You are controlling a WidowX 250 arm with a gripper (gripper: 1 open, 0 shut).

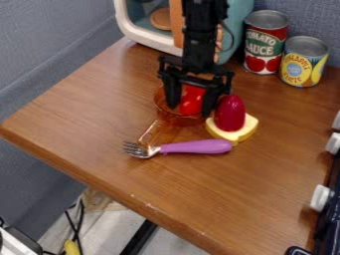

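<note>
My black gripper (196,84) is down at an orange translucent pan (169,113), its fingers on either side of a red object (192,99) in the pan; whether they grip it is unclear. Right of the pan, a dark red object (230,113) stands on a pale yellow piece (234,130). In front lies a fork with a purple handle (197,146).
A red-labelled can (264,45) and a yellow-labelled can (303,66) stand at the back right, beside a teal toy appliance (234,14). A dark appliance with white knobs lines the right edge. The table's left part (83,125) is clear.
</note>
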